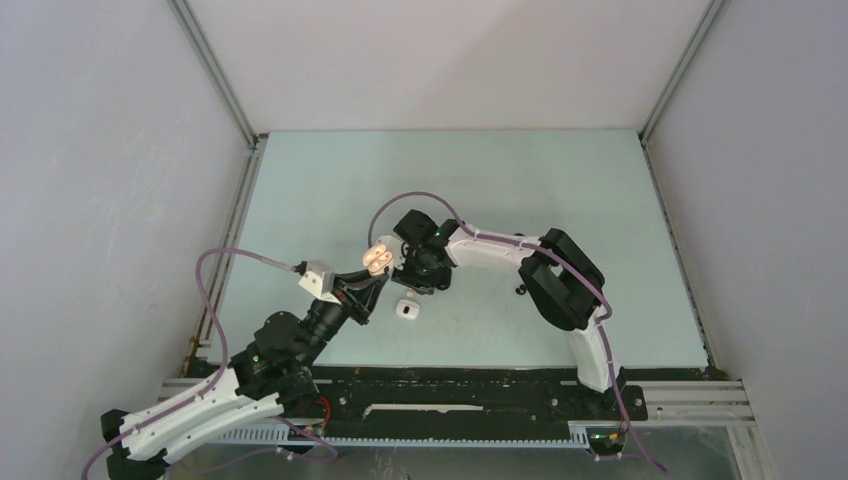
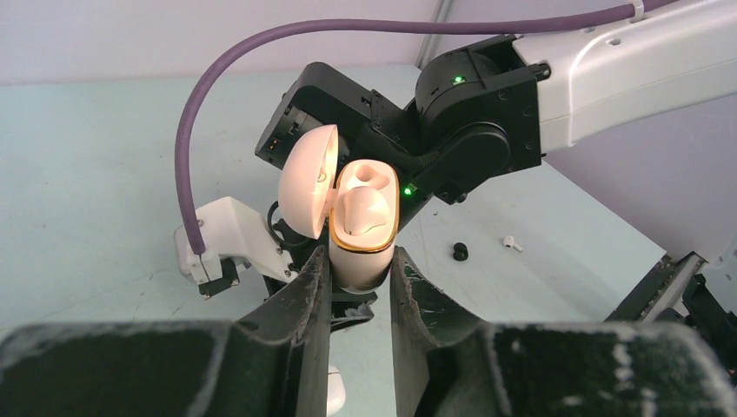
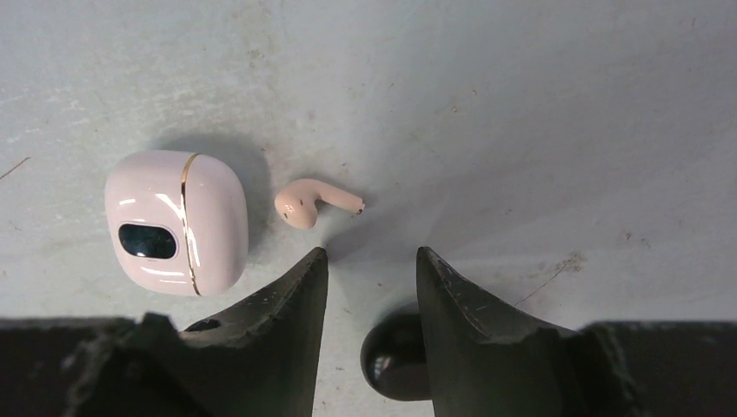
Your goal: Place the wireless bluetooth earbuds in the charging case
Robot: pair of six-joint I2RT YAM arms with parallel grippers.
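Note:
My left gripper is shut on a pinkish-white charging case [image 2: 361, 256], held above the table with its lid [image 2: 309, 182] open and its wells facing up. Whether a bud sits in those wells, I cannot tell. A pale pink earbud [image 3: 300, 207] lies on the table, stem pointing right. Just beyond the fingertips of my right gripper, it is not between them. These fingers are parted, with nothing held. Far to the right in the left wrist view lies a white earbud [image 2: 513, 243].
Close beside the pink earbud stands a closed white case [image 3: 156, 221] with a dark window. A black case [image 3: 395, 358] lies beneath the right fingers, partly hidden. Small black objects [image 2: 460, 252] rest farther right. The table's back [image 1: 450, 160] is clear.

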